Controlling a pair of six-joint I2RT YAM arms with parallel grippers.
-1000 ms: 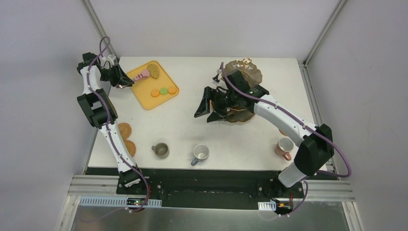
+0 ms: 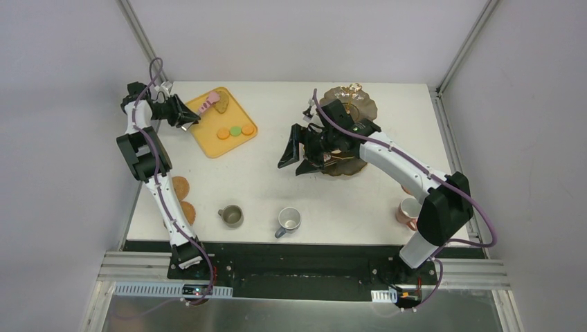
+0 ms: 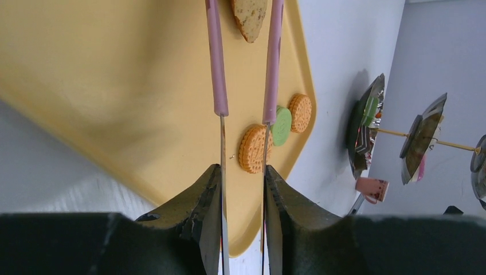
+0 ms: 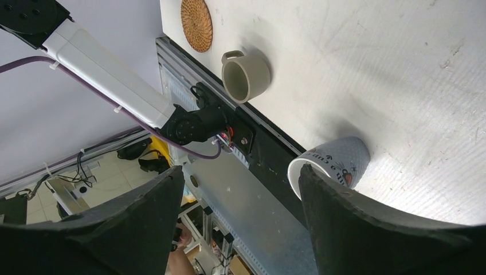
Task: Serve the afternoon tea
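Note:
My left gripper [image 2: 192, 121] is shut on the tongs [image 3: 218, 74], which have metal legs and pink ends. Over the yellow tray [image 2: 201, 137] the pink ends stand apart, one on either side of a brown bread-like piece [image 3: 250, 20] in the left wrist view; their tips lie beyond the frame's top. Two orange-brown biscuits and a green round [image 3: 281, 126] lie in a row on the tray. Before the tiered gold stand [image 2: 344, 167], my right gripper [image 2: 289, 166] is open, nothing between its fingers, and its arm covers part of the stand.
A grey-white mug [image 4: 338, 163] and an olive cup [image 4: 247, 78] stand near the front edge. Woven coasters [image 2: 181, 187] lie beside the left arm. At the front right, a pink mug [image 2: 410, 209] is close to the right arm. The table's middle is clear.
My left gripper has shifted a little to the right, and the pink tong ends have turned toward the back of the table. The right arm has moved slightly left.

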